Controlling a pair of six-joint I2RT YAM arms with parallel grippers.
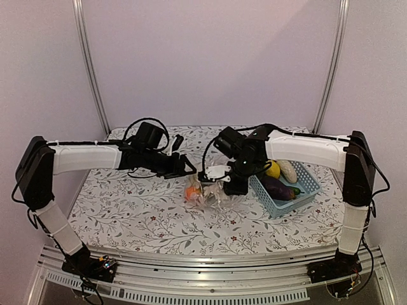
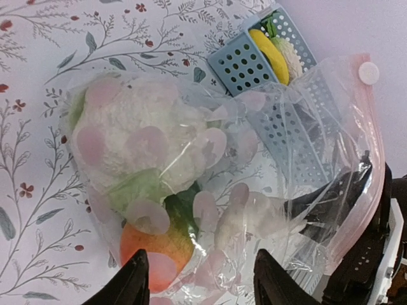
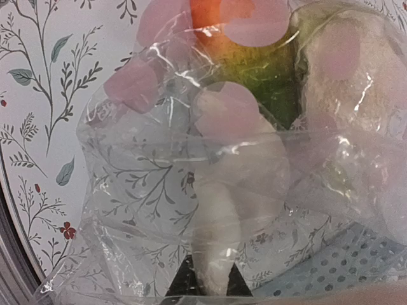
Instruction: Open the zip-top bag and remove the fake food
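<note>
The clear zip top bag [image 2: 216, 127] with pink dots lies mid-table, its zip mouth towards the right. Inside it show a white cauliflower [image 2: 130, 136], an orange-and-green piece [image 2: 152, 244] and a pale white piece with a narrow stem [image 3: 238, 171]. My right gripper reaches in through the mouth, shut on the stem of the pale piece. Above the left of the bag, my left gripper [image 1: 191, 170] stands open. In its wrist view the fingers [image 2: 135, 279] are well apart above the bag's left part; nothing is clearly pinched between them.
A blue perforated basket [image 1: 280, 206] stands right of the bag, under the right forearm. It holds an eggplant [image 1: 275, 189], a yellow piece [image 1: 273, 169] and a whitish one [image 1: 287, 171]. The table's left and front are free.
</note>
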